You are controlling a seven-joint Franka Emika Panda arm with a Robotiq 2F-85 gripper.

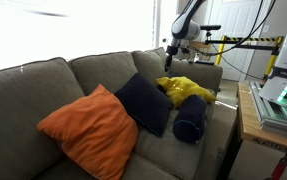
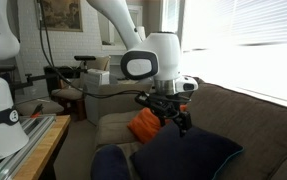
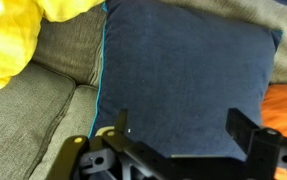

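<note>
A square dark blue pillow (image 1: 143, 104) leans against the back of the grey couch, and blue piping edges it in the wrist view (image 3: 183, 65). My gripper is open over this pillow, its two black fingers wide apart with nothing between them. From the side, the gripper (image 1: 167, 60) hangs above the far part of the couch, clear of the cushions. The second exterior view has the gripper (image 2: 173, 118) pointing down, with the blue pillow (image 2: 188, 152) below it in the picture.
An orange pillow (image 1: 91, 132) lies beside the blue one. On its other side are a crumpled yellow cloth (image 1: 186, 90) and a dark blue bolster-like cushion (image 1: 190, 118). A wooden table (image 1: 253, 125) stands before the couch.
</note>
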